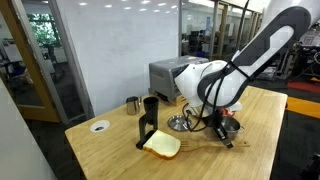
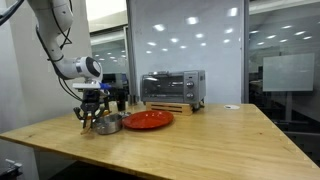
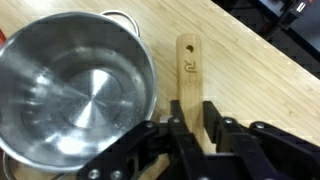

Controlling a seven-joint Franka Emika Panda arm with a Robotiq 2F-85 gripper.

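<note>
A wooden utensil (image 3: 190, 75) with a hole at its handle end lies between my gripper's black fingers in the wrist view. My gripper is shut on the handle. From exterior view 1, the gripper (image 1: 223, 143) is low over the near right of the table, with the light wooden handle (image 1: 243, 143) sticking out to its right. The utensil's other end reaches left toward a slice of bread (image 1: 162, 145). Just left of the fingers, a steel pot (image 3: 75, 85) stands close by in the wrist view.
A red plate (image 2: 148, 119) and a toaster oven (image 2: 173, 88) are beyond the pot. Around the bread stand a black upright item (image 1: 148, 125), a dark cup (image 1: 151, 104) and a metal cup (image 1: 132, 105). Bare table (image 2: 230, 145) extends right in exterior view 2.
</note>
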